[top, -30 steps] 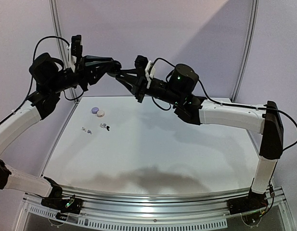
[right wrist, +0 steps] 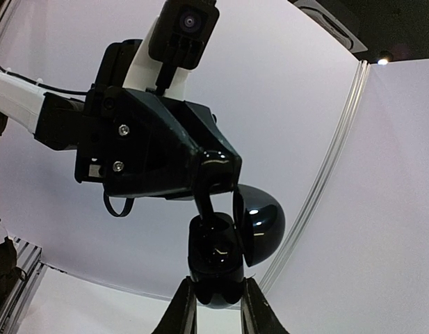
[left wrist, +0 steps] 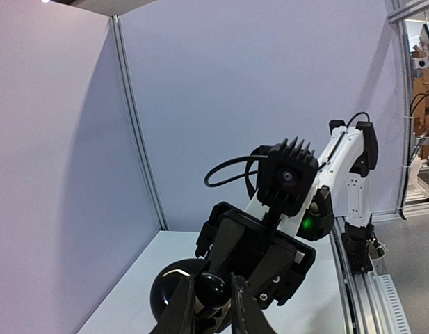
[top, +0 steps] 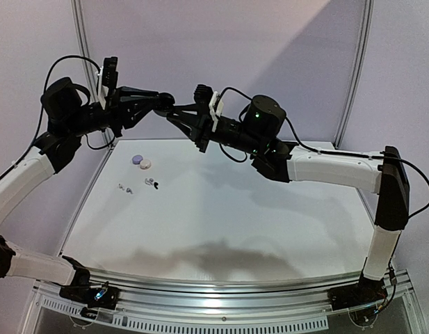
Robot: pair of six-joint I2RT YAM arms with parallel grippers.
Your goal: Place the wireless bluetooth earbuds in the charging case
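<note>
A black charging case (right wrist: 215,254) with its rounded lid (right wrist: 263,223) swung open is held up in the air, my right gripper shut on its lower part. From the left, my left gripper (top: 160,97) reaches over the case, its fingertips close above the open side. Between those fingers sits a small glossy black earbud (left wrist: 212,289); in the left wrist view the case lid (left wrist: 165,291) shows just behind it. A dark stem hangs towards the case in the right wrist view. Whether it touches or sits in a slot I cannot tell.
A lilac round case (top: 137,159) and a pale round case (top: 145,165) stand at the table's back left. Several small loose pieces (top: 129,191) lie in front of them. The rest of the white table (top: 270,223) is clear.
My left gripper has drawn back a little to the left. Case and right arm have stayed almost still.
</note>
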